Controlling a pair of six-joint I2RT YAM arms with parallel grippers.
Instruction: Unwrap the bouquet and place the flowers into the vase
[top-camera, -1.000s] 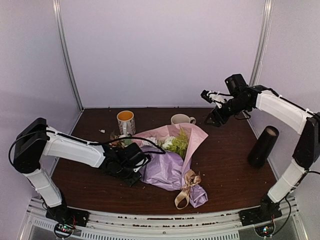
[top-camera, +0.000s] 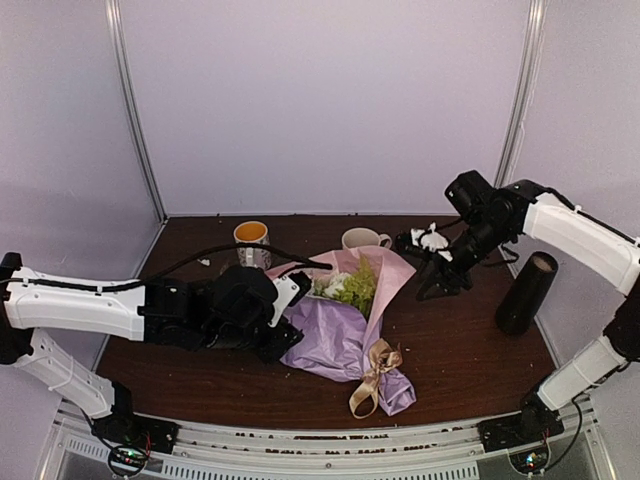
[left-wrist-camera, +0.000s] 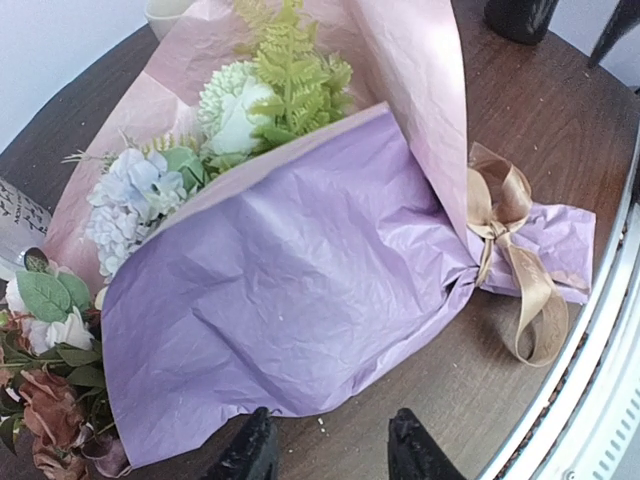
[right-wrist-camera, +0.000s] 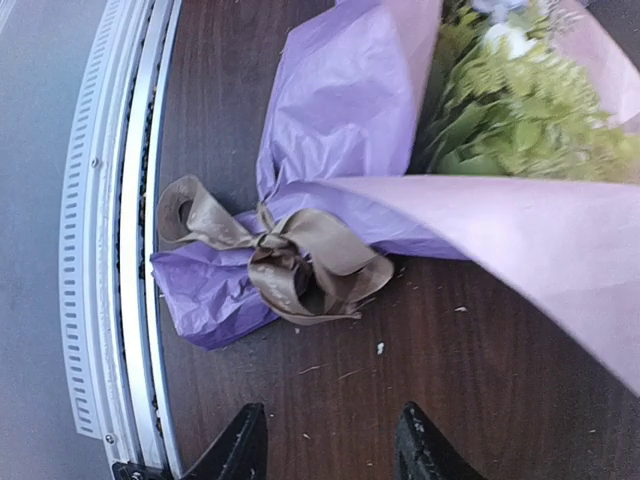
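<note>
A bouquet lies in pink and purple wrapping, tied with a tan ribbon; inside are green fern and white-blue blooms. Separate reddish flowers lie by its left side, mostly behind my left arm in the top view. Toward the right edge stands a black cylindrical vase. My left gripper is over the wrapping's near-left edge, fingers apart, with nothing visible between them. Right of the bouquet, above bare table, my right gripper also has its fingers apart and empty.
A mug with an orange inside stands back left, a pale mug behind the bouquet. Dark table is clear between bouquet and vase. A metal rail runs along the front edge.
My left gripper is further right, toward the wrapping, than about a second ago. The right gripper came nearer the front. Bouquet and vase have stayed put.
</note>
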